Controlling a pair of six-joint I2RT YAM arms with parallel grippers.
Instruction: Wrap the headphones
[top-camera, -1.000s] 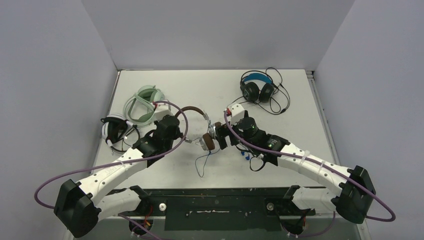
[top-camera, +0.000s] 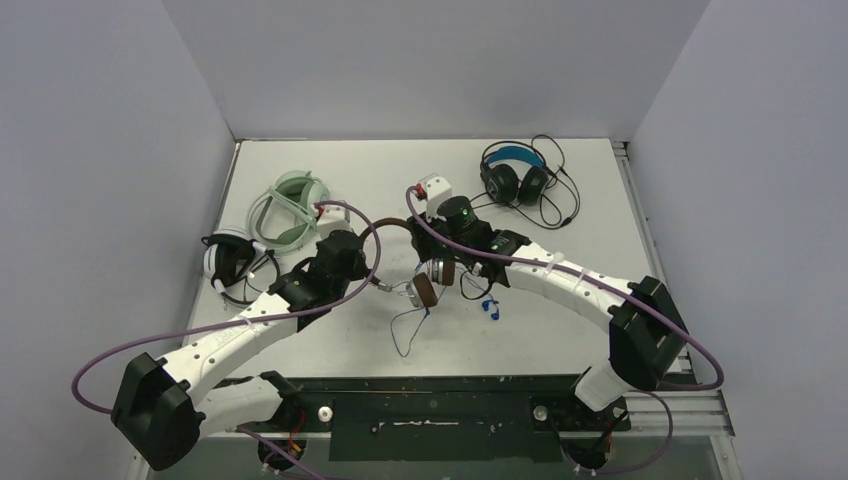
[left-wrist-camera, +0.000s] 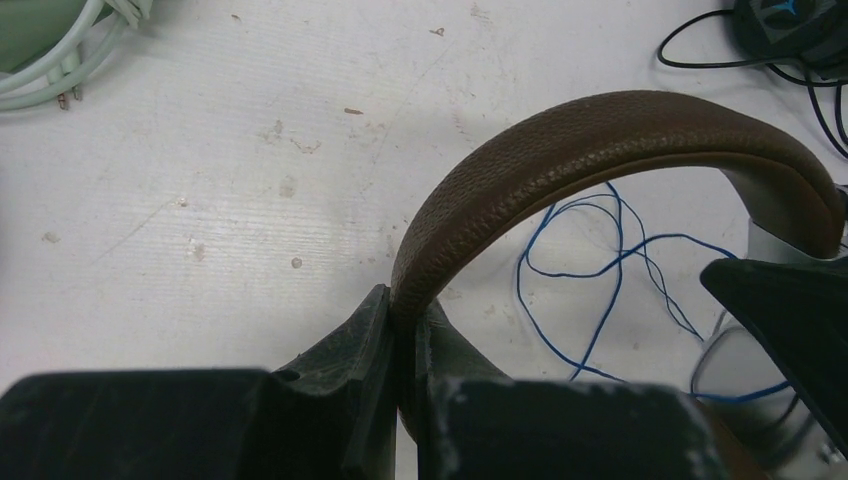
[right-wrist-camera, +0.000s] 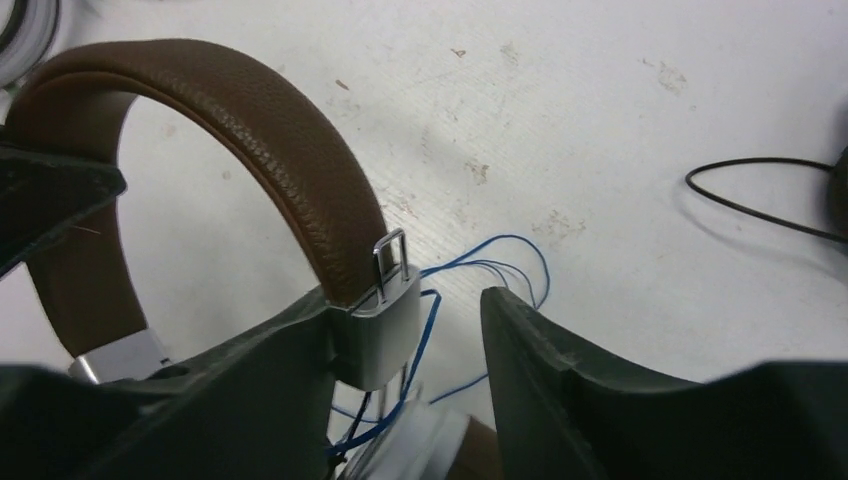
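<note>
A brown-padded headphone (left-wrist-camera: 610, 135) is held up at the table's middle, its headband arched. My left gripper is shut on the band. My right gripper is part open around the metal slider (right-wrist-camera: 372, 335) at the band's other end; whether it touches is unclear. The brown earcups (top-camera: 423, 290) hang low in the top view, with a thin blue cable (left-wrist-camera: 610, 310) looped on the table around and below them.
Green headphones (top-camera: 300, 190) and black-white headphones (top-camera: 225, 260) lie at the left, black-and-blue headphones (top-camera: 505, 182) at the back right. The table (top-camera: 370, 170) is clear at the back middle.
My right gripper has moved left and back, up to the end of the headband by the slider. My left gripper has shifted slightly right, still holding the band.
</note>
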